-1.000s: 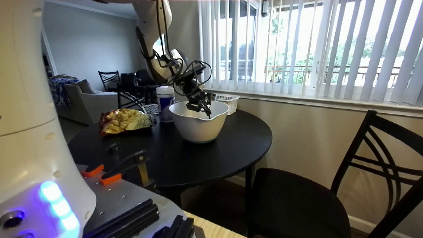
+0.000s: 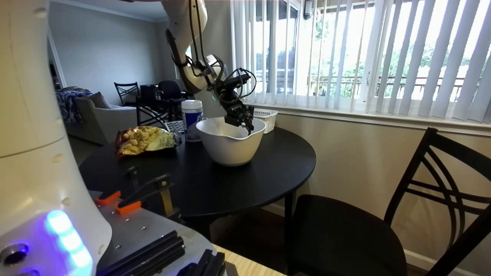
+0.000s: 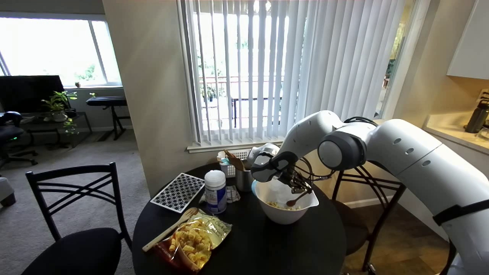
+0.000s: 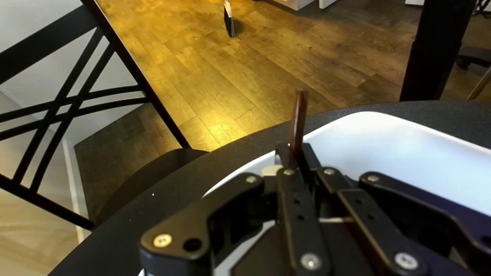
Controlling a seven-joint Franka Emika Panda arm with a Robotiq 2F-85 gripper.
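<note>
A large white mixing bowl (image 2: 230, 145) with a spout stands on the round black table. Over its rim hangs my gripper (image 2: 251, 127), shut on the brown handle of a wooden spoon (image 4: 299, 117). In the wrist view the handle's end sticks up past the fingertips. The second exterior view shows the spoon's round head (image 3: 291, 203) down inside the bowl, close to small yellowish pieces (image 3: 276, 204) at the bottom. How firmly the spoon touches them cannot be made out.
An open pasta bag (image 3: 195, 243), a wooden fork (image 3: 169, 230), a white-lidded canister (image 3: 215, 192) and a metal utensil holder (image 3: 243, 179) stand or lie left of the bowl. A white basket (image 2: 267, 119) is behind. Bare table (image 2: 207, 193) lies in front.
My gripper has moved right across the bowl and slightly up, toward its right rim in the first exterior view. The bowl and the other table items look unmoved.
</note>
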